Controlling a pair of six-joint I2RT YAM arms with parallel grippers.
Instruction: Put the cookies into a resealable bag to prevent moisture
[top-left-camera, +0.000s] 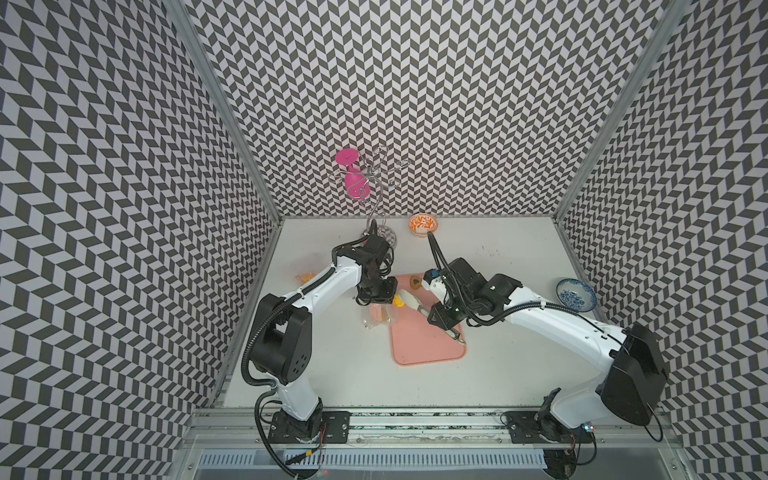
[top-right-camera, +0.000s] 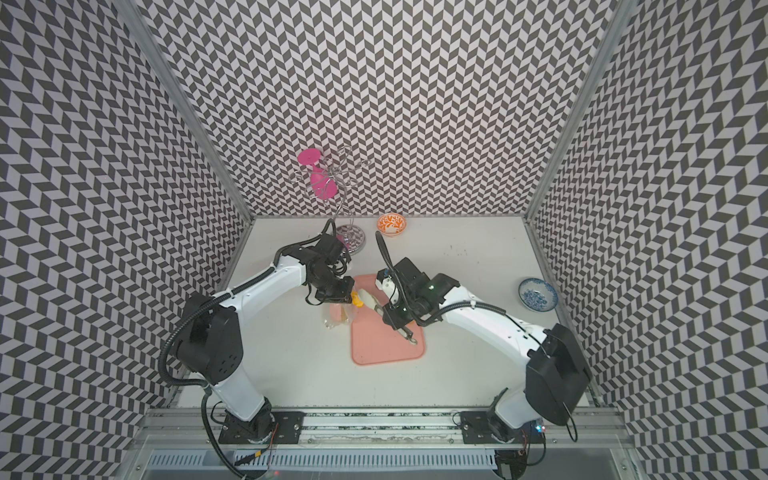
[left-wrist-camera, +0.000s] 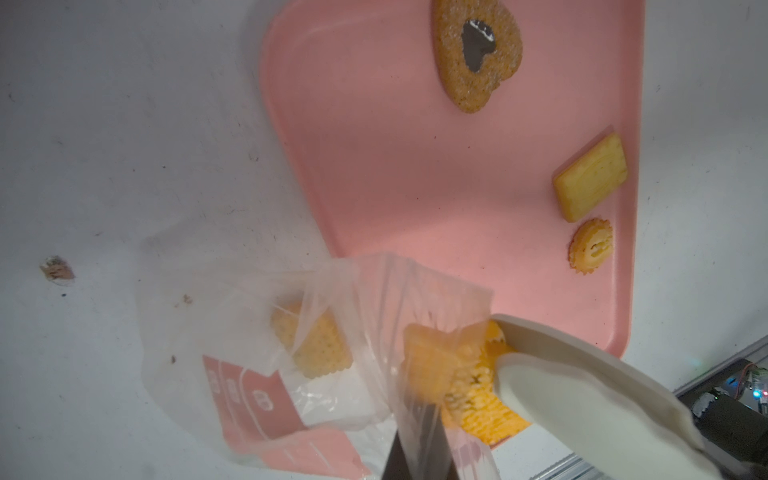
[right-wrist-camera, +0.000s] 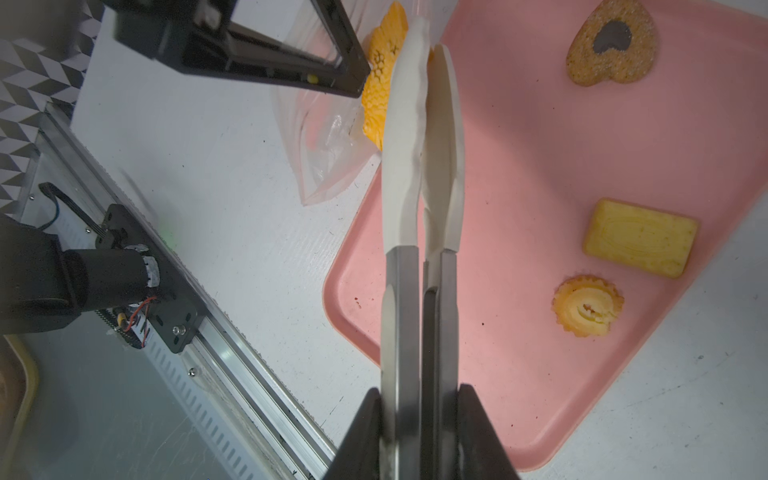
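My right gripper is shut on the tongs (right-wrist-camera: 404, 144), whose white tips hold an orange cookie (right-wrist-camera: 380, 80) at the mouth of the resealable bag (left-wrist-camera: 264, 296). My left gripper is shut on the bag's edge. A square cookie (left-wrist-camera: 312, 344) shows through the bag. On the pink tray (right-wrist-camera: 504, 336) lie a heart cookie (left-wrist-camera: 492, 64), a rectangular biscuit (right-wrist-camera: 640, 236) and a round cookie (right-wrist-camera: 586, 306).
A blue bowl (top-left-camera: 576, 295) stands at right, an orange bowl (top-left-camera: 423, 224) at the back, a metal stand with an upside-down pink wine glass (top-left-camera: 346, 156) at back left. The front of the table is clear.
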